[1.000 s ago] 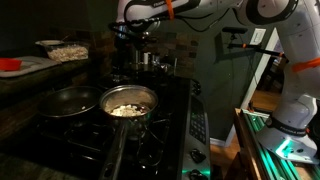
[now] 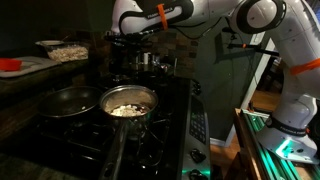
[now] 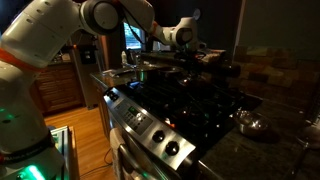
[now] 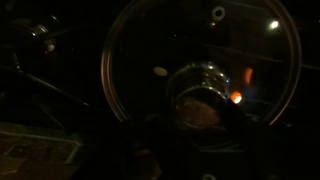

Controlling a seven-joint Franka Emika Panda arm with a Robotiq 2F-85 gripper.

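The wrist view is dark and mostly filled by a round glass lid with a pale rim (image 4: 107,75). Near the lid's middle is a shiny round knob (image 4: 200,78). In exterior view 1 my gripper (image 2: 117,42) is over the far part of the stove, its fingers dark against a dark background. Their spacing does not show clearly, nor does anything between them. A pan with pale chopped food (image 2: 128,102) sits on the near part of the stove, beside an empty black pan (image 2: 68,102).
A container of pale food (image 2: 68,53) and a red item (image 2: 10,65) sit on the ledge at the left. In exterior view 2 a metal bowl (image 3: 250,123) is on the dark counter. The pan's long handle (image 2: 115,150) extends toward the camera.
My arm's white hand has shifted slightly left and down in exterior view 1 over the last second. The pans have not moved.
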